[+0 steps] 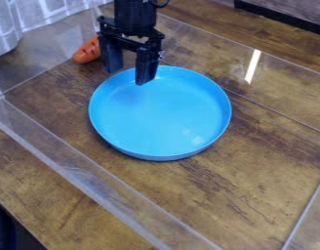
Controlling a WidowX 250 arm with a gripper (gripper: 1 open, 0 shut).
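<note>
My black gripper (129, 61) hangs over the back rim of a round blue plate (160, 117). Its two fingers are spread apart, with no object visible between them. An orange carrot-like object (86, 52) lies just left of the gripper, partly hidden behind it.
The wooden table (241, 195) is bare to the right and in front of the plate. Clear plastic strips or panels run along the left side and the right. A white crumpled plastic sheet (20, 20) sits at the back left.
</note>
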